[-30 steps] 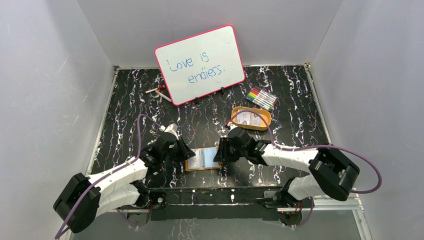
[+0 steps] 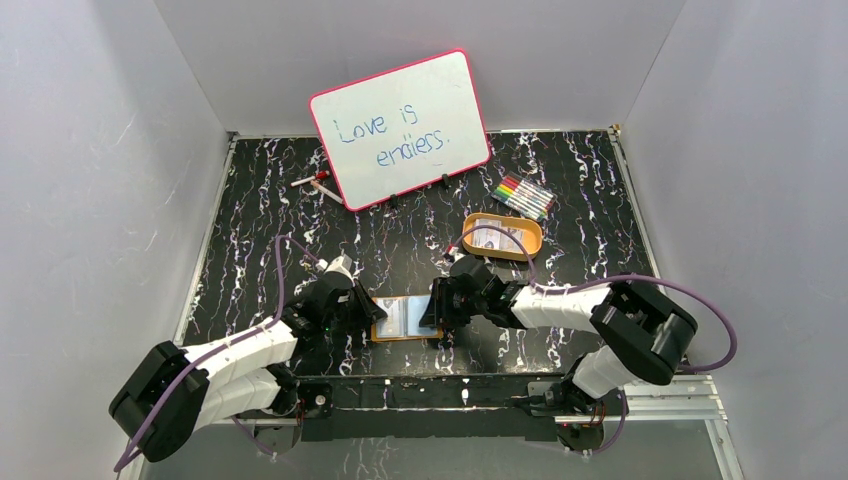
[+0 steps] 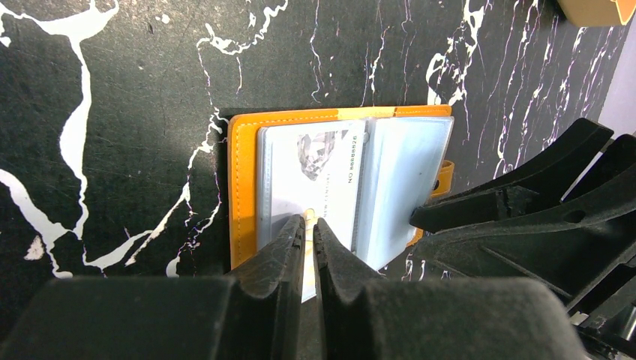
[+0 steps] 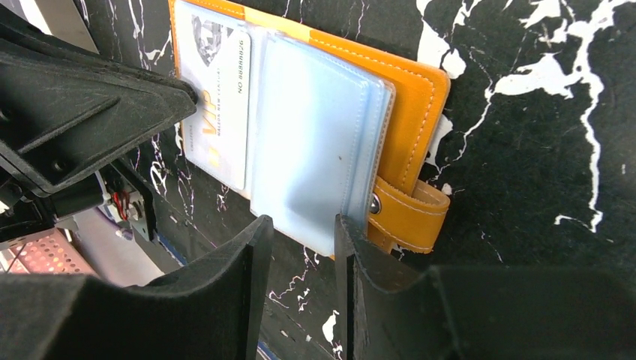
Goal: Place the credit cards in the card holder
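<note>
The orange card holder (image 2: 407, 338) lies spread open on the black marbled table, between both arms. Its left side carries a white VIP card (image 3: 322, 172) in a clear sleeve; the right side shows pale blue plastic sleeves (image 4: 307, 142) with no printed card visible in them. Over the printed card sits my left gripper, its fingers nearly together and only a narrow slit between them; nothing gripped shows there. My right gripper is part open above the lower edge of the blue sleeves, with no card between its fingers.
An orange tray (image 2: 538, 238) with more cards stands back right of the holder. Colored markers (image 2: 524, 196) lie behind it, and a whiteboard (image 2: 400, 130) stands at the back. The holder's strap (image 4: 412, 214) sticks out at its right side.
My left gripper has lowered onto the holder's left side. The right gripper has shifted slightly left over the blue sleeves. The holder has stayed in place.
</note>
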